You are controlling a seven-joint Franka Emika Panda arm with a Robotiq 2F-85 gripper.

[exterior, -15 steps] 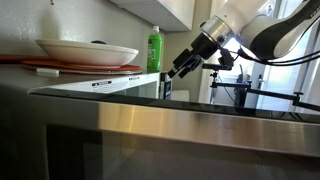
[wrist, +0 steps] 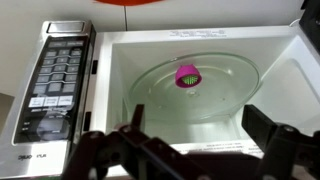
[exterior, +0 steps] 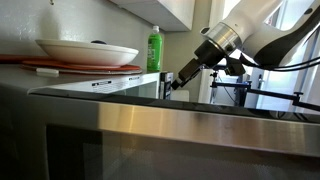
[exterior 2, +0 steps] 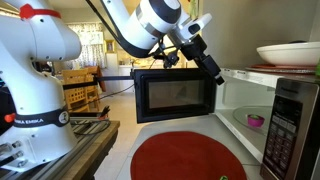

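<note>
A small magenta cup [wrist: 187, 76] with a green patterned inside rests on the glass turntable [wrist: 150, 98] within the open microwave. In exterior view 2 that cup [exterior 2: 254, 121] shows as a small pink shape in the cavity. My gripper is open, its dark fingers apart at the bottom of the wrist view, with nothing between them. It hangs above and in front of the cavity, clear of the cup. The microwave door [exterior 2: 174, 93] stands swung open, and the keypad panel [exterior 2: 283, 131] is on the cavity's other side.
On top of the microwave, a white bowl [exterior: 86, 53] sits on a reddish-brown plate [exterior: 70, 68]. A green bottle [exterior: 154, 50] stands farther back. A round red mat [exterior 2: 185, 157] covers part of the pale surface before the microwave.
The gripper has moved slightly lower and a little to the right in exterior view 1. The bowl, bottle and microwave have stayed put.
</note>
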